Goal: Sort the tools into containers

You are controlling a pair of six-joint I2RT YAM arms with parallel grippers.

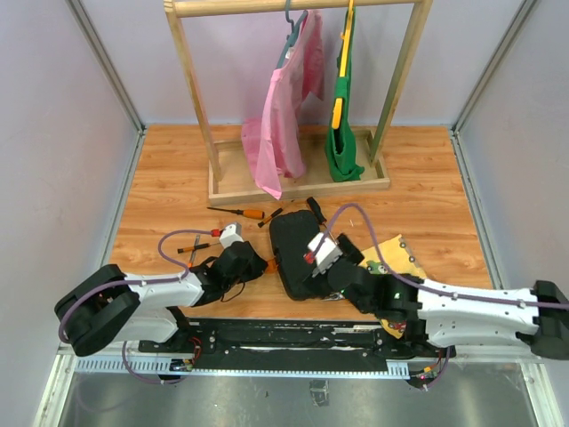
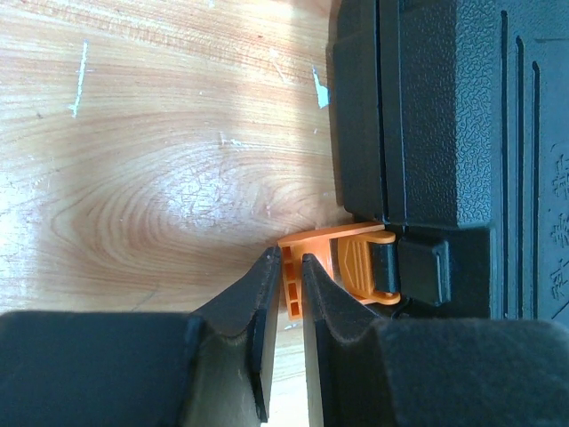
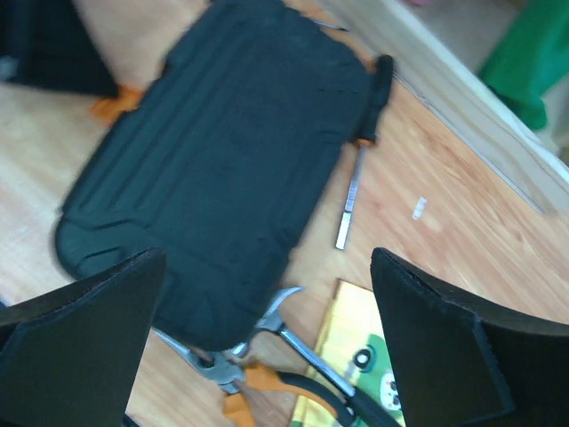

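A closed black case [image 1: 293, 245] lies flat in the middle of the table. On its left side is an orange handle [image 2: 307, 238], and my left gripper is shut on that handle, close to the tabletop. My right gripper hangs open above the case's right part, nothing between its fingers. Below the case in the right wrist view lie a hammer [image 3: 316, 360] and orange-handled pliers [image 3: 280, 381]. A black-handled screwdriver [image 3: 363, 151] rests along the case's far edge. An orange screwdriver [image 1: 249, 213] lies toward the rack.
A wooden rack [image 1: 218, 191] with a pink garment [image 1: 283, 116] and a green one [image 1: 342, 147] stands at the back. A yellow patterned cloth bag [image 1: 400, 253] lies at the right. More small tools [image 1: 194, 248] lie left of the case. The far right of the table is bare.
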